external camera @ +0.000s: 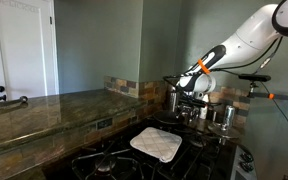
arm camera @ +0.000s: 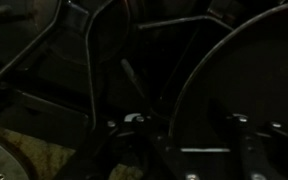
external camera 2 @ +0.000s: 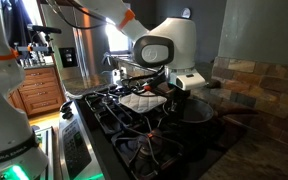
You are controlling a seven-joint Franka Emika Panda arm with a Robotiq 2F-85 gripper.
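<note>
In the dark wrist view my gripper has its fingers apart at the bottom edge. The curved rim of a large dark pan (arm camera: 187, 92) passes between and beyond them. Contact with the rim cannot be made out. In exterior view 2 the pan (external camera 2: 191, 110) sits on the stove, below the white arm (external camera 2: 181, 45). A pale folded cloth (external camera: 157, 144) lies flat on the black stove grates, in front of the arm; the same cloth (external camera 2: 144, 102) shows in the other exterior view.
Metal containers (external camera: 225, 116) stand at the back right beside the arm. Black burner grates (external camera 2: 149, 145) cover the stove. A tiled wall (external camera 2: 249, 95) rises behind it. The dark counter (external camera: 54, 115) on the left is mostly clear.
</note>
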